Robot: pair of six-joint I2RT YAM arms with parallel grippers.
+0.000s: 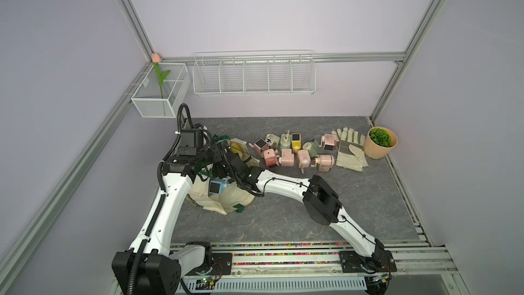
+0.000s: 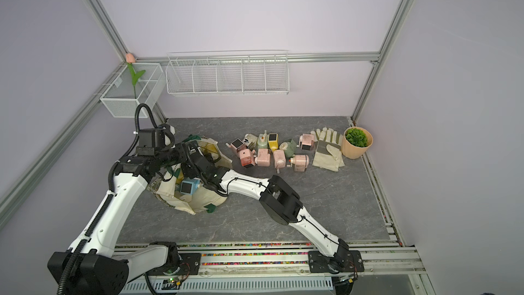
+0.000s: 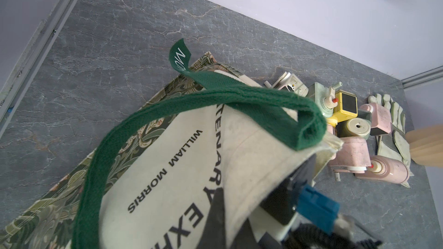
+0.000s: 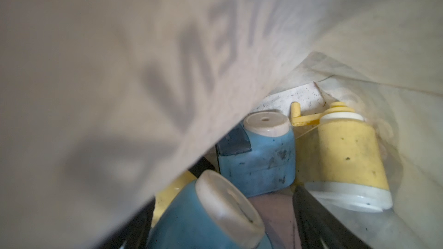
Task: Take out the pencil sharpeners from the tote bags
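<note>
The cream tote bag [image 1: 199, 199] with green handles lies at the left of the table, its mouth spread. In the left wrist view my left gripper is shut on the bag's cloth [image 3: 244, 179], which passes between its fingers and stands raised. My right gripper reaches inside the bag, open. A tilted blue sharpener [image 4: 189, 221] lies between its fingers, not gripped. Just beyond stands another blue sharpener [image 4: 263, 166], with a yellow one [image 4: 353, 154] to its right. Part of another yellow thing [image 4: 170, 191] is mostly hidden by cloth.
Several pink sharpeners [image 1: 303, 159], a yellow one [image 1: 295, 141] and green ones stand grouped at the back middle. Gloves [image 1: 351, 153] and a potted plant [image 1: 380, 141] are at the right. The front middle of the table [image 1: 294, 218] is bare.
</note>
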